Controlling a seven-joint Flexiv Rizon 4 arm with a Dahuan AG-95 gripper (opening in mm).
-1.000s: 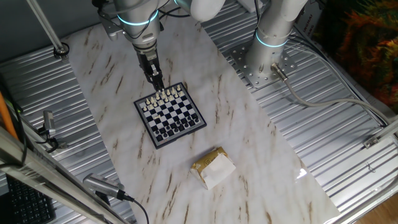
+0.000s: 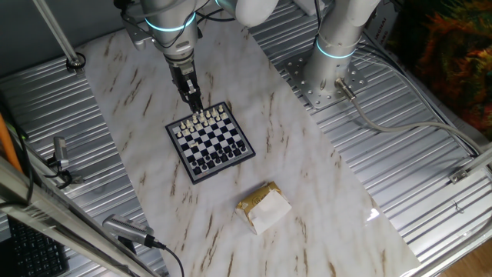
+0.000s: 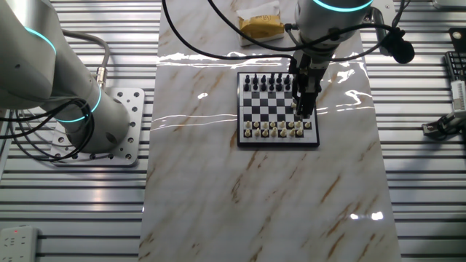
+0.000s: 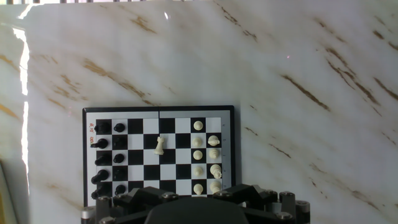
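Observation:
A chessboard with a dark frame lies on the marble table, its squares black and white. White pieces stand in two rows along one side; black pieces line the opposite side. One lone white piece is out in the middle squares, apart from the other white ones. My gripper points down over the white side of the board. From the opposite camera, the gripper covers part of the board's right side. The wrist view shows only dark finger linkages at its lower edge; the fingertips and anything between them are hidden.
A gold-and-white packet lies on the table beyond the black pieces. The robot's base is bolted to the slatted metal surface beside the table. Black cables hang across the second exterior view. Bare marble surrounds the board.

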